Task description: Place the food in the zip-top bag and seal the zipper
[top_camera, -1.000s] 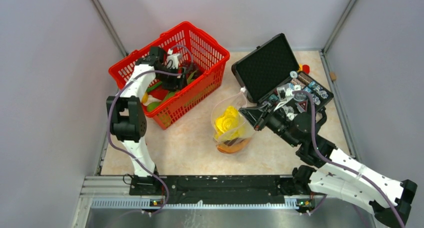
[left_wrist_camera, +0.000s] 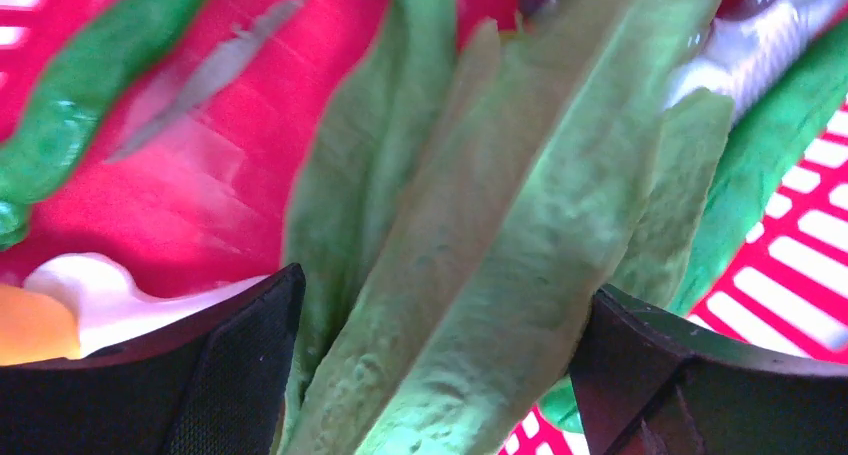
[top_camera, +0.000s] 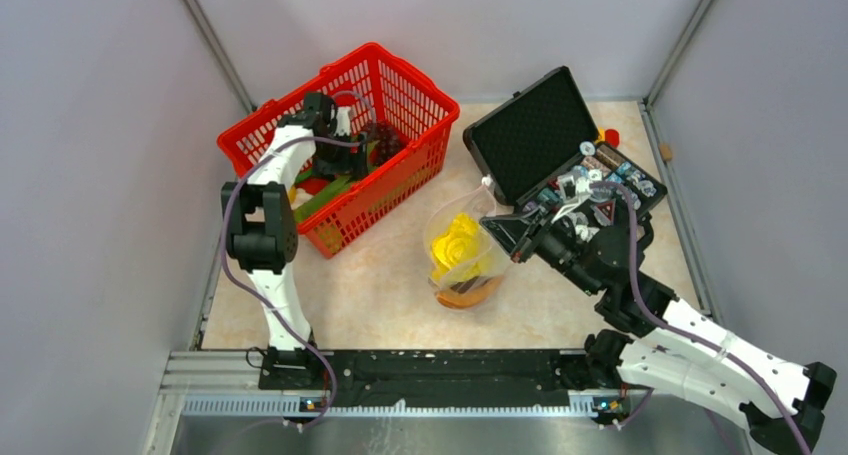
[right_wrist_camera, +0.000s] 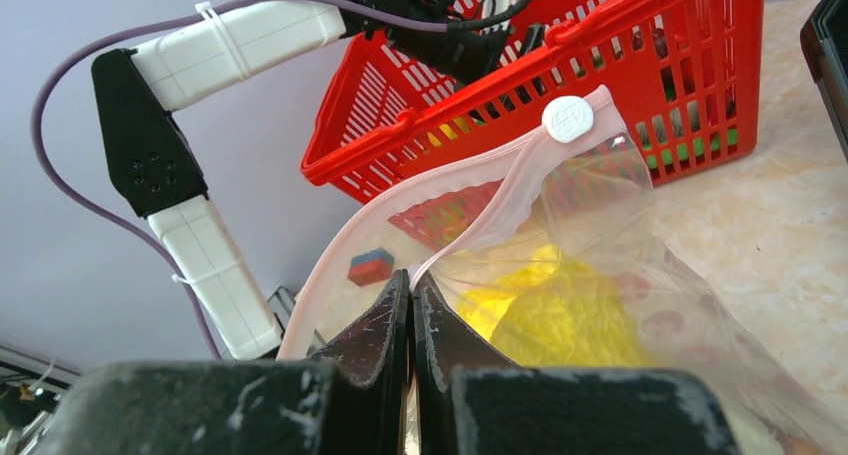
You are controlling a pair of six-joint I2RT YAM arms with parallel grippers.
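Over the red basket [top_camera: 415,175], my left gripper is open, with a long green leafy vegetable [left_wrist_camera: 480,245] lying between its spread fingers. The top view shows that vegetable [top_camera: 325,200] slanting toward the basket's near wall. My right gripper is shut on the pink zipper edge of the clear zip top bag [top_camera: 440,237]. The bag stands on the table with its mouth partly spread. Inside are a yellow crumpled item [top_camera: 458,243] and a brown, elongated item [top_camera: 468,295] at the bottom. A white round slider [right_wrist_camera: 568,119] sits at the zipper's far end.
In the basket are a green pepper [left_wrist_camera: 90,85], a white piece [left_wrist_camera: 110,300] and dark red grapes [top_camera: 385,140]. An open black case [top_camera: 535,130] stands behind the right arm. Bare table [top_camera: 370,285] separates basket and bag.
The left arm's elbow has shifted slightly right. The green leafy vegetable now shows across the basket's near side, where a rounded green item showed before. The right arm and bag are nearly still.
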